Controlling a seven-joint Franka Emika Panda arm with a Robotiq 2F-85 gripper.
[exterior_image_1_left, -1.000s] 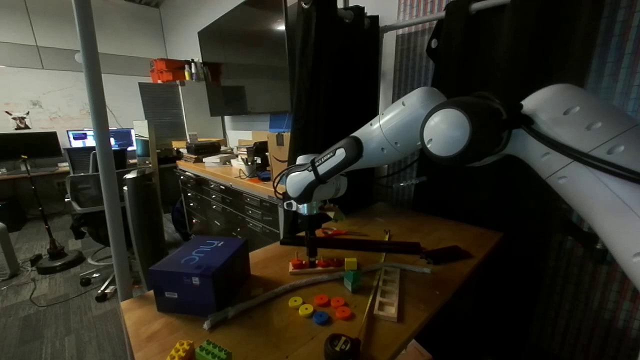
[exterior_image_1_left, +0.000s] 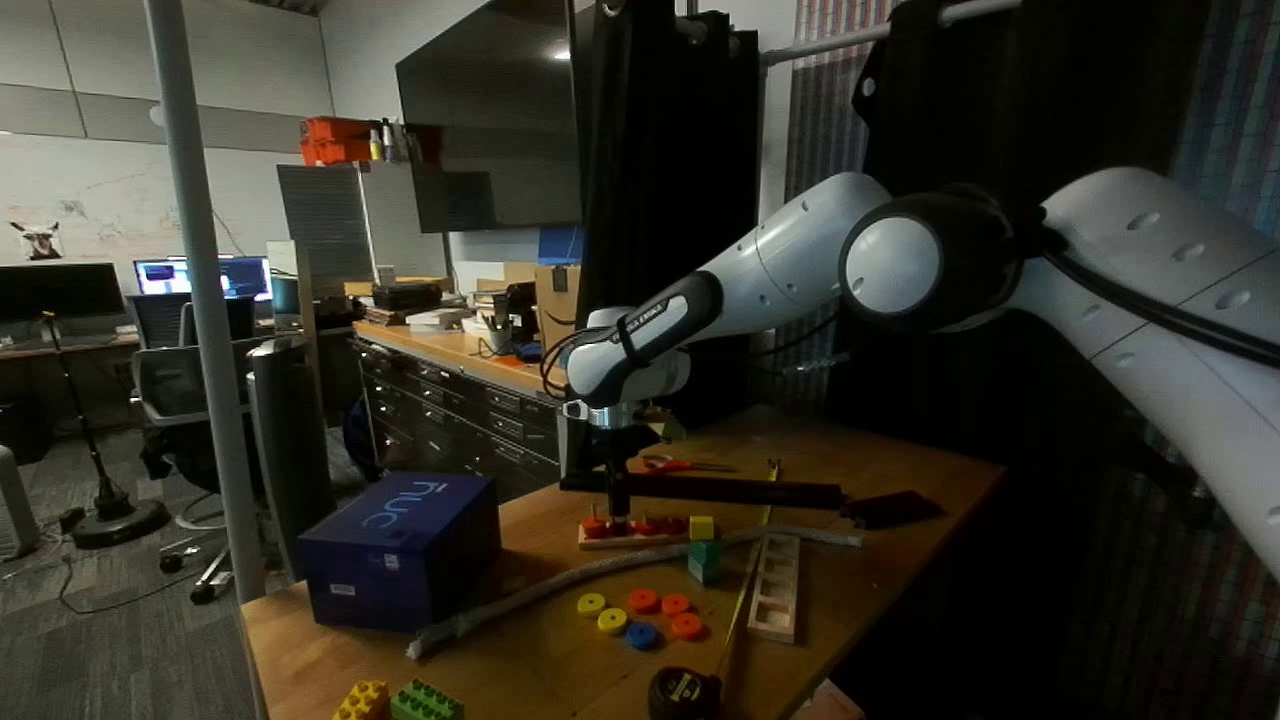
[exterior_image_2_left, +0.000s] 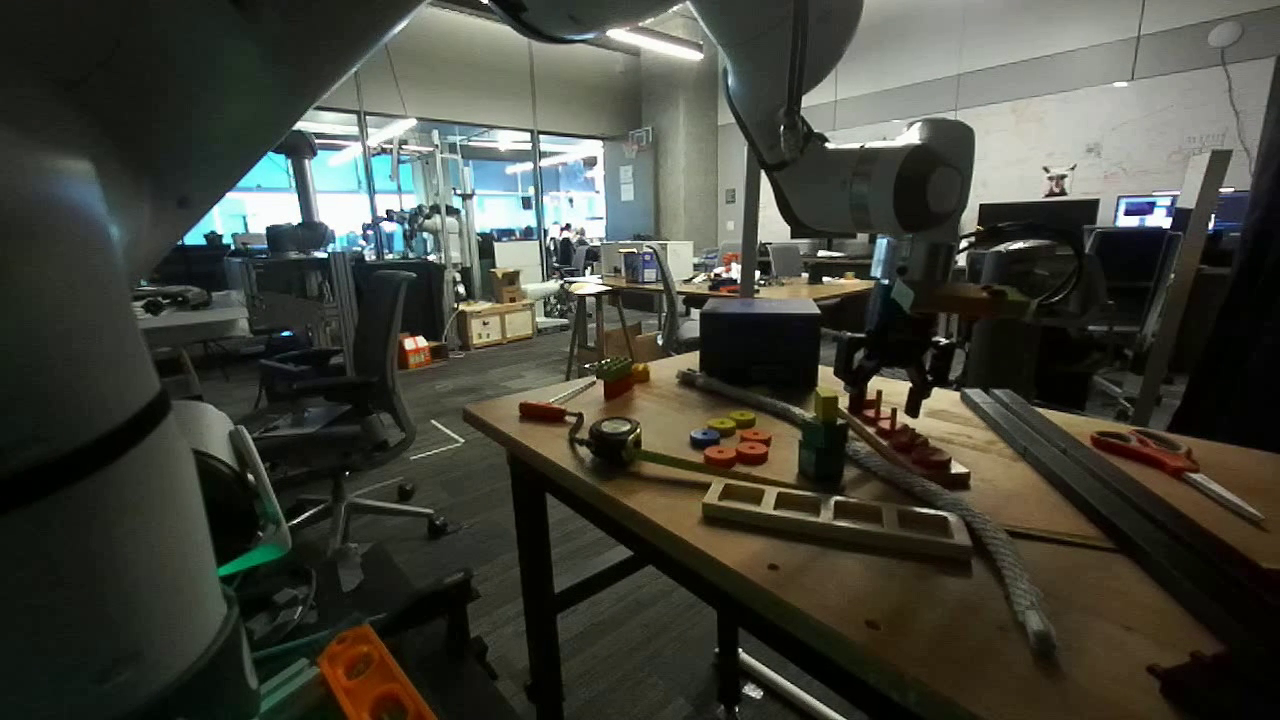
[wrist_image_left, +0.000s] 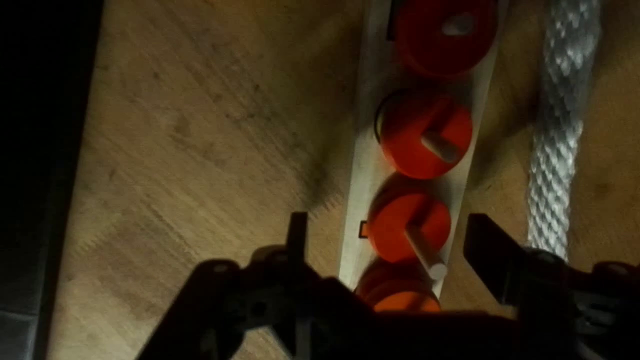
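Note:
A light wooden peg board (wrist_image_left: 366, 180) lies on the table, with red rings (wrist_image_left: 396, 234) around its upright pegs (wrist_image_left: 426, 255). My gripper is over the board, its fingers apart on either side of it. One finger (wrist_image_left: 297, 237) stands left of the board and the other (wrist_image_left: 489, 252) right of it, with a red ring and its peg showing between them. No contact with a ring is visible. In exterior view 2 the same gripper (exterior_image_2_left: 885, 401) points down above the board's far end. The lowest ring in the wrist view is partly hidden behind the gripper.
A grey rope (exterior_image_1_left: 576, 574) runs beside the board. Loose yellow, red and blue rings (exterior_image_1_left: 642, 636) lie nearer the front. Stacked green and yellow blocks (exterior_image_1_left: 704, 558), a slotted wooden frame (exterior_image_1_left: 774, 588) and a blue box (exterior_image_1_left: 402, 552) stand around. Black bars (exterior_image_2_left: 1056, 462) and scissors (exterior_image_2_left: 1146, 450) lie beyond.
In exterior view 1 my gripper and wrist have shifted slightly left along the peg board. The other things on the table have stayed in place.

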